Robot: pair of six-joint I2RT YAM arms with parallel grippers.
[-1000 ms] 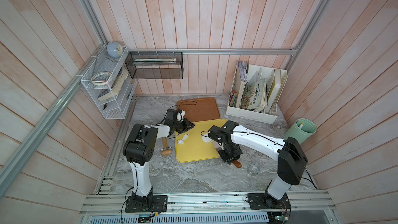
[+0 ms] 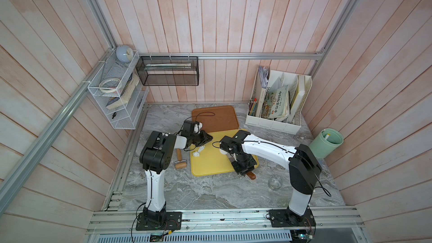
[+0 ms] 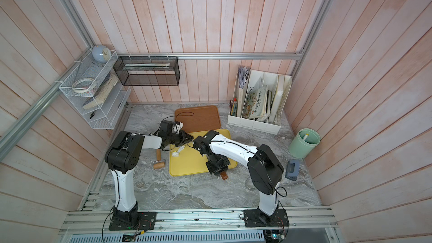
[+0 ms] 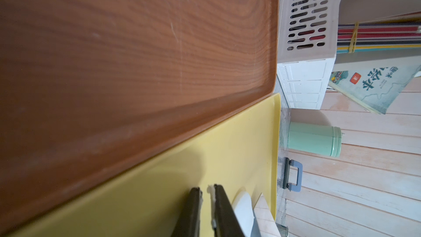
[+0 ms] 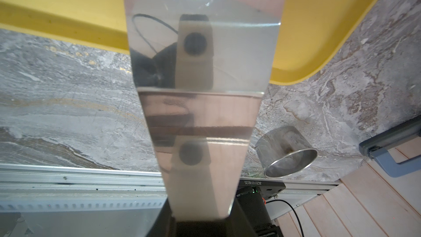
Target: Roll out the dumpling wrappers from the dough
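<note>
Over the back of the yellow tray (image 2: 211, 167), my left gripper stands slightly open, a narrow gap between its fingertips and nothing in it. Small white dough pieces (image 2: 196, 154) lie on the tray's left side. A flat white dough disc (image 4: 243, 210) lies farther right, partly hidden by the right arm in the top left view. My right gripper (image 2: 243, 165) is shut on a metal scraper (image 5: 201, 57), whose wooden handle (image 2: 251, 176) sticks out toward the front. Its broad blade hangs above the tray's front right part.
A brown tray (image 2: 216, 118) adjoins the yellow one at the back. A roller with a wooden handle (image 2: 180, 164) lies to the left. A metal ring cutter (image 5: 287, 151) stands on the marble to the right. The white file box (image 2: 272, 125) fills the back right; marble in front is clear.
The right arm has moved left with the scraper, covering more of the dough disc. My left gripper has shifted slightly right and forward.
</note>
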